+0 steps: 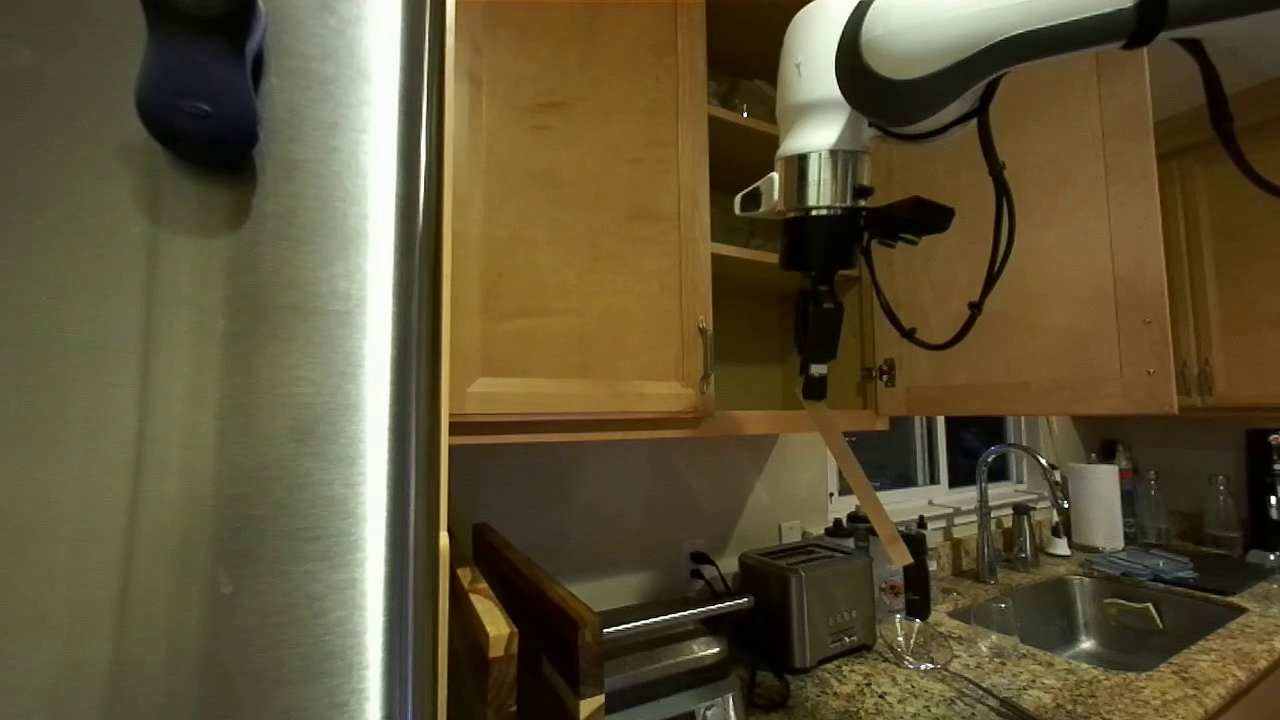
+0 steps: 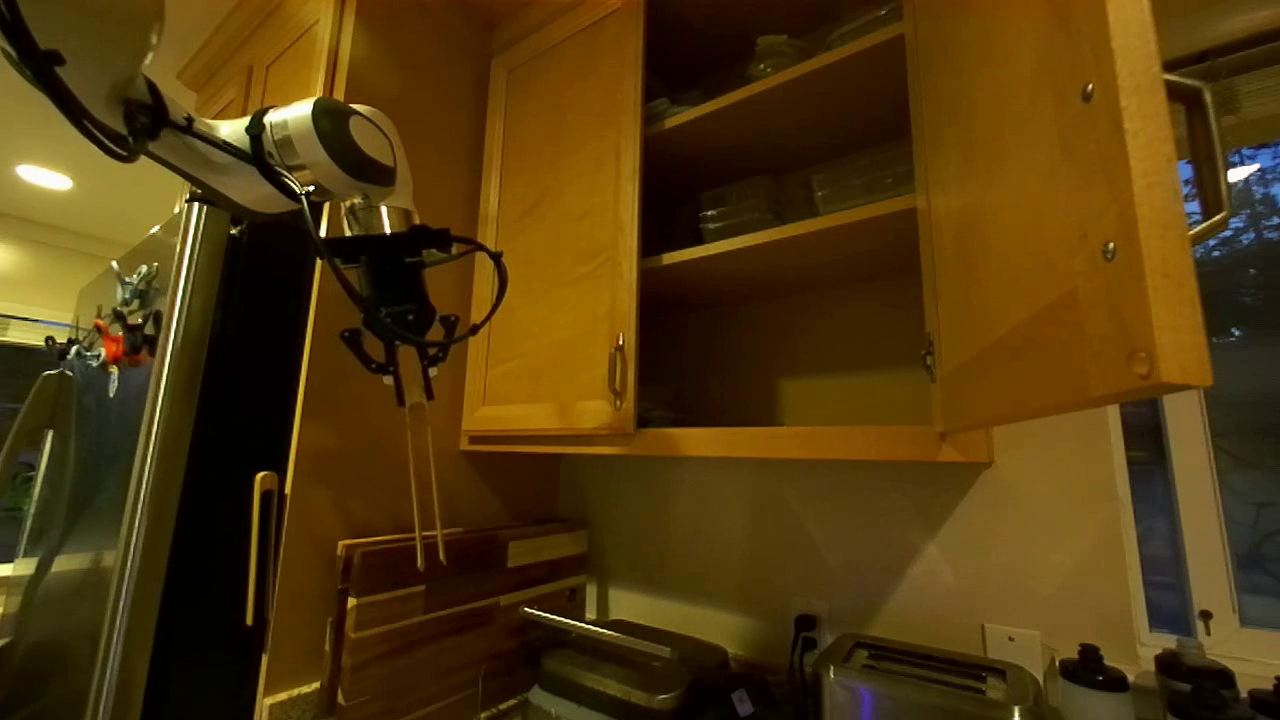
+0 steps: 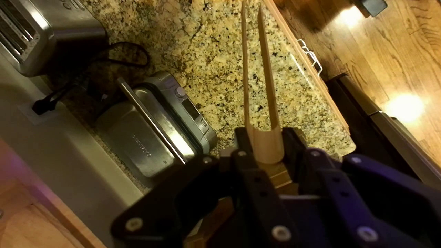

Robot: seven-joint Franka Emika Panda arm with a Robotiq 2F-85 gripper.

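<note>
A pair of light wooden tongs [image 3: 268, 142] is pinched at its closed, rounded end between the black fingers of my gripper. In the wrist view its two thin arms stretch away over the counter. Seen from the first exterior view, the tongs [image 1: 859, 482] hang down and slant to the right below my gripper [image 1: 816, 390], in front of the open cabinet's lower edge. The second exterior view has the tongs [image 2: 426, 486] pointing down from my gripper [image 2: 414, 390], their tips apart and in front of the cutting boards; they rest on nothing that I can see.
A cabinet door [image 2: 1044, 216] stands wide open, baring shelves with glassware. Below are dark cutting boards [image 2: 462, 612], a steel countertop grill [image 3: 153, 128], a toaster [image 1: 810, 600], a wire strainer [image 1: 918, 644] and a sink [image 1: 1110, 618]. Bare granite counter [image 3: 211, 70] lies under the tongs.
</note>
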